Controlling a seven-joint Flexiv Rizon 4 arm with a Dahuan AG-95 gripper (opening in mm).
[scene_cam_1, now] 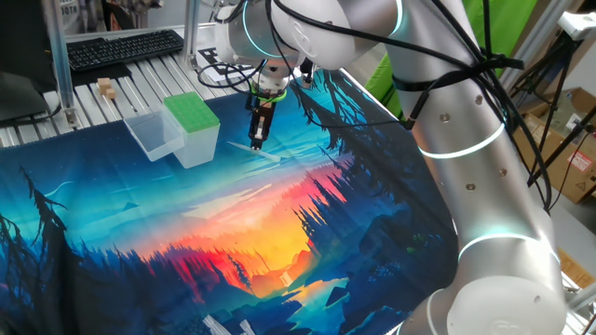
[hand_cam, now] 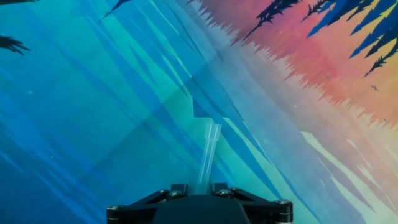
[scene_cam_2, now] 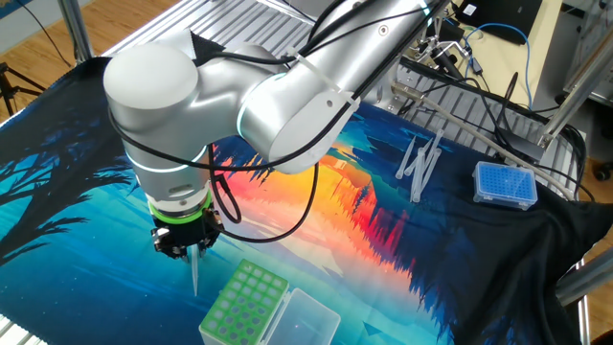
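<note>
My gripper (scene_cam_1: 258, 147) is above the printed cloth, pointing down. A slender clear plastic tube (hand_cam: 208, 155) shows between its fingers in the wrist view, and the fingers are still slightly open around it. The same tube (scene_cam_2: 195, 273) lies on the cloth under the gripper (scene_cam_2: 194, 247) in exterior view 2, where its near end looks narrow. Exterior view 1 does not show the tube clearly against the cloth. A box with a green perforated top (scene_cam_2: 251, 297) stands near the gripper. Its translucent lid (scene_cam_2: 305, 321) is open to one side.
A blue rack in a clear case (scene_cam_2: 505, 185) sits farther along the cloth. Several thin pale pieces (scene_cam_2: 420, 168) lie in a bunch near the frame rail. The keyboard (scene_cam_1: 126, 50) rests beyond the cloth. Bare cloth (scene_cam_1: 233, 223) fills the middle.
</note>
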